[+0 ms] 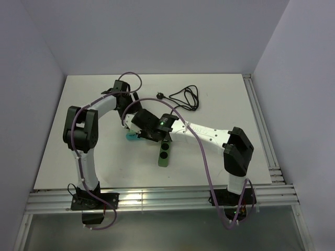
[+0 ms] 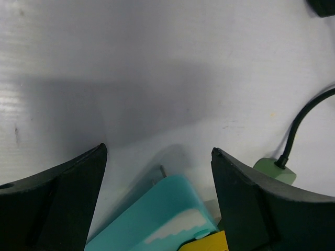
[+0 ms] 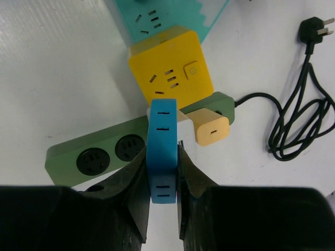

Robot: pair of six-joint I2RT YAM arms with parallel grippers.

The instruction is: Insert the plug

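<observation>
In the right wrist view, a blue slotted block [image 3: 161, 142] stands between the fingers of my right gripper, which is shut on it. Behind the block, a yellow socket piece [image 3: 175, 68] sits joined to a teal piece [image 3: 152, 18]. The green power strip [image 3: 73, 149] lies below, with a white piece [image 3: 186, 133] and a peach plug [image 3: 212, 129] on it. My left gripper is open, nothing between its fingers; the teal piece [image 2: 162, 214], with thin metal prongs, lies near them. The arms hide these pieces partly in the top view.
A black plug [image 3: 312, 30] on a coiled cable [image 3: 285, 128] lies beyond the strip's end. The table is bare at the right [image 1: 230, 104] and front left [image 1: 125, 167].
</observation>
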